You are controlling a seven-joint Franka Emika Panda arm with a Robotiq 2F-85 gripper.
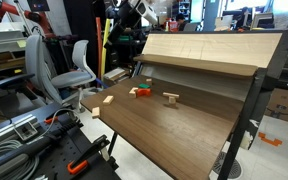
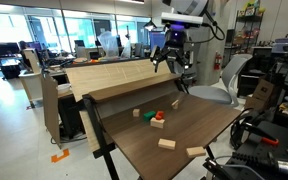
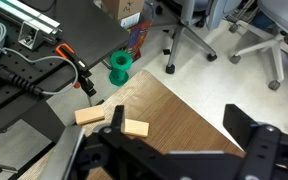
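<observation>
My gripper [image 2: 165,64] is held high above the wooden table [image 2: 134,140], well clear of everything on it. In the wrist view the fingers of the gripper stand wide apart with nothing between them. Near the table's corner lie two pale wooden blocks, one [image 3: 136,128] on the brown top and another [image 3: 89,115] close to the edge. Further along sit a red piece [image 2: 160,115] and a green piece [image 2: 149,115], with a small wooden block [image 2: 157,123] beside them. Another block [image 1: 171,99] lies apart, nearer the table's middle.
A raised wooden shelf [image 1: 199,67] runs along one long side of the table. Black clamps [image 1: 77,167] and cables [image 3: 49,90] lie on the dark bench beside it. Much of the tabletop [image 1: 184,130] is bare. Office chairs [image 1: 82,70] stand beyond.
</observation>
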